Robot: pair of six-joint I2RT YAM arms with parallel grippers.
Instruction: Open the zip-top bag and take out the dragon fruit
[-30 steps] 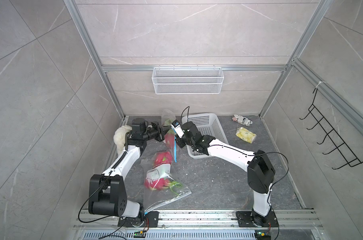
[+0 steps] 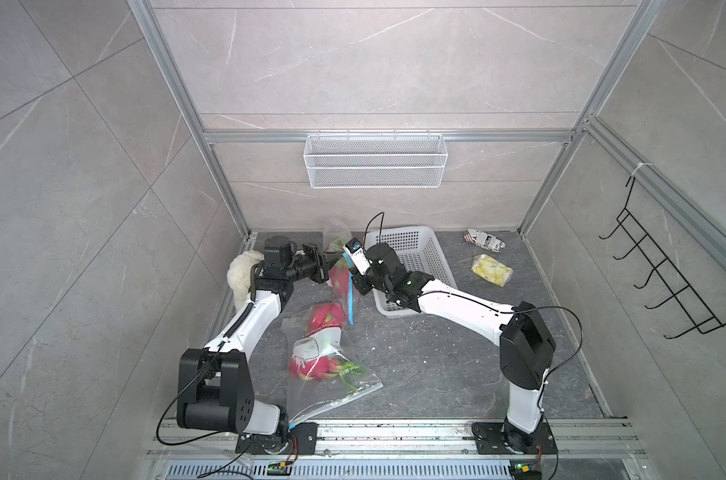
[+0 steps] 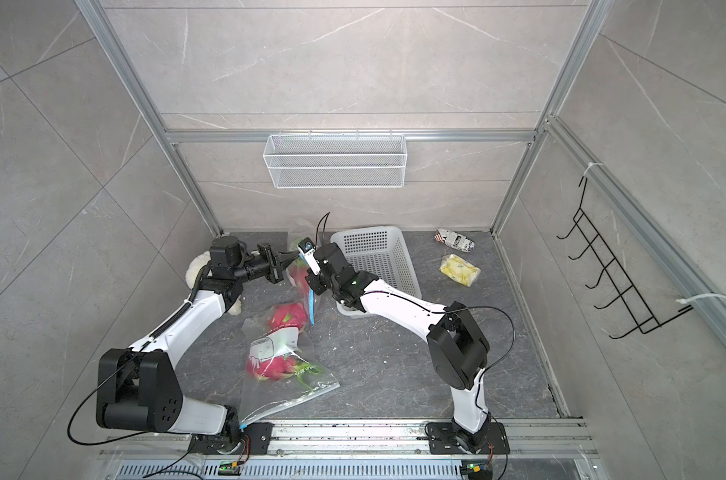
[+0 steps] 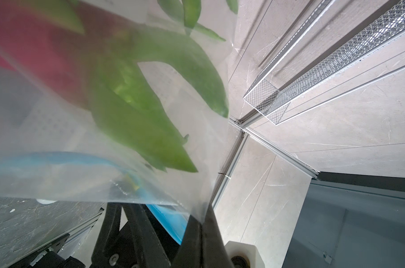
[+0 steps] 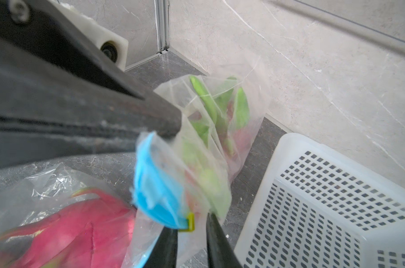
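The clear zip bag (image 2: 340,280) holding a dragon fruit hangs between my two grippers. In the left wrist view, pink skin and green leaves (image 4: 135,116) show through its plastic. My left gripper is shut on the bag's corner beside the blue zip strip (image 4: 166,218). In the right wrist view, a small yellow slider (image 5: 186,223) sits on the blue strip. My right gripper has its fingertips apart, one on either side of the slider's lower end; whether they touch it cannot be told.
A second bag with dragon fruit (image 2: 319,368) lies in front. The white basket (image 2: 443,268) stands close on the right; a yellow packet (image 2: 491,270) and a patterned packet (image 2: 484,240) lie beyond it. A white plush (image 2: 241,276) is behind the left arm. Table at front right is clear.
My right arm has shifted very slightly to the right. The left arm and the bags look unmoved.
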